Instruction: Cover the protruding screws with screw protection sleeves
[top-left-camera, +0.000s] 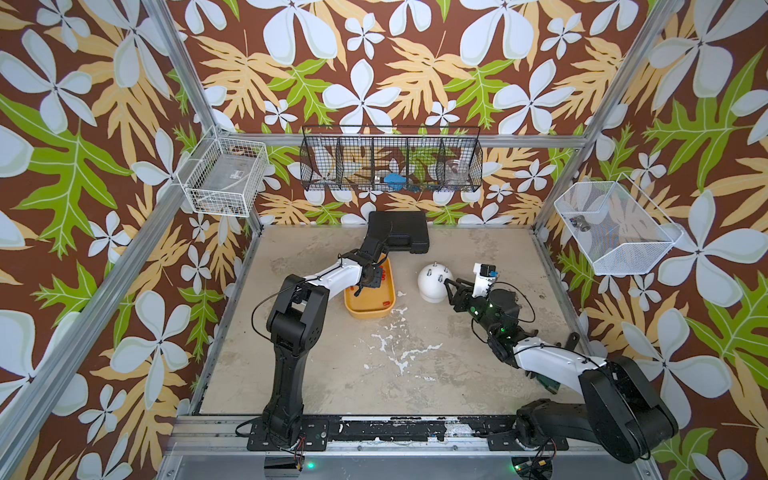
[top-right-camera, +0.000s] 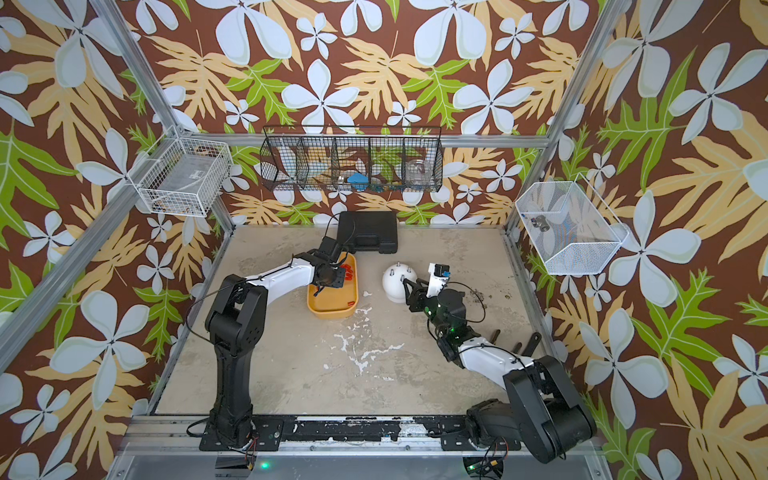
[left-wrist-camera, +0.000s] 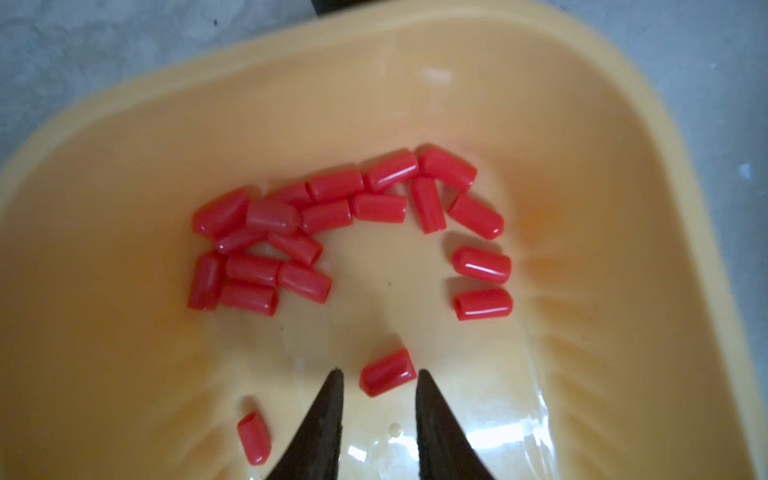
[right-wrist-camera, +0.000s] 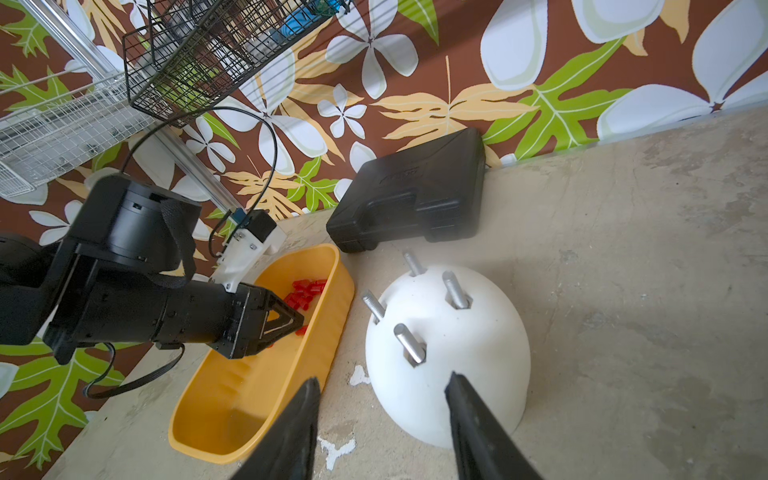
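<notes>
A yellow tray (top-left-camera: 369, 310) holds many red sleeves (left-wrist-camera: 336, 182); one lone sleeve (left-wrist-camera: 387, 370) lies just beyond the fingertips of my left gripper, which hangs over the tray, open with nothing between its fingers. A white dome (right-wrist-camera: 448, 368) stands right of the tray, with bare metal screws (right-wrist-camera: 409, 342) protruding from it. My right gripper is beside the dome, open and empty, its fingers pointing toward it.
A black case (right-wrist-camera: 404, 192) lies behind the tray and dome. Wire baskets (top-left-camera: 390, 160) hang on the back and side rails. Some dark tools (top-right-camera: 528, 344) lie at the right edge. The front middle of the table is clear.
</notes>
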